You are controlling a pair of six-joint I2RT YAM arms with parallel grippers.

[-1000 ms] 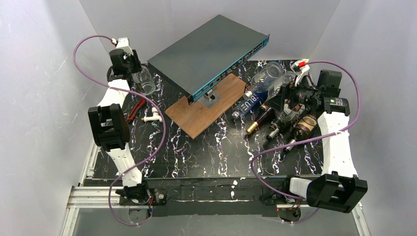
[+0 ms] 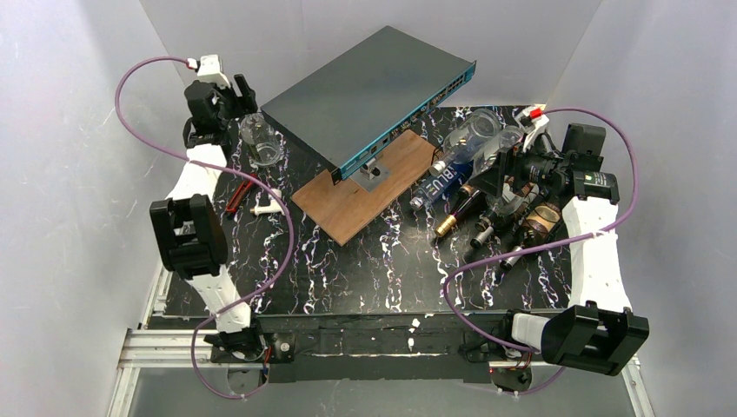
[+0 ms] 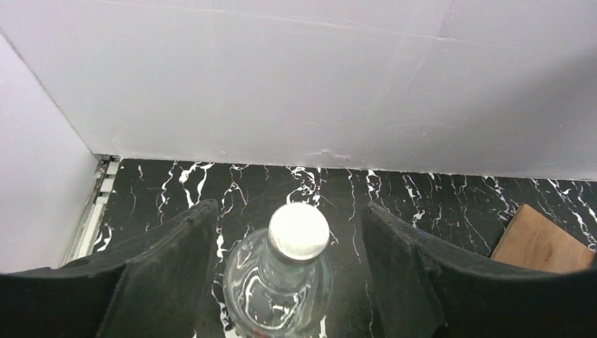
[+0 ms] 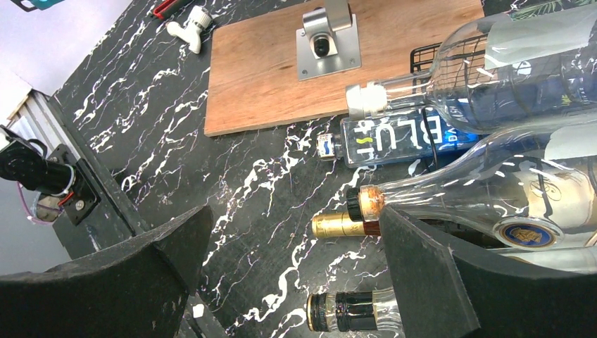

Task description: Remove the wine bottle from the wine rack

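Note:
A clear glass bottle (image 2: 262, 143) with a white cap stands upright on the black marbled surface at the far left. My left gripper is open above and behind it; the bottle's cap (image 3: 299, 231) shows between the parted fingers, touching neither. Over on the right, my right gripper stands open above the bottles on the wire rack (image 4: 424, 56). Two clear bottles lie on top there, one with a white stopper (image 4: 367, 100) and one with a dark-topped cork (image 4: 363, 203). Nothing is held by the right fingers (image 4: 169, 260).
A large dark panel (image 2: 374, 87) rises over a wooden board (image 2: 335, 208) in the middle. Red-handled pliers (image 2: 239, 195) and a white pipe fitting (image 2: 271, 204) lie in front of the standing bottle. Bare marbled surface (image 2: 365, 278) spreads across the front.
The left fingers have parted from the bottle's neck, and that gripper has drawn up and away toward the back left. The bottle has shifted slightly right. The right arm barely differs.

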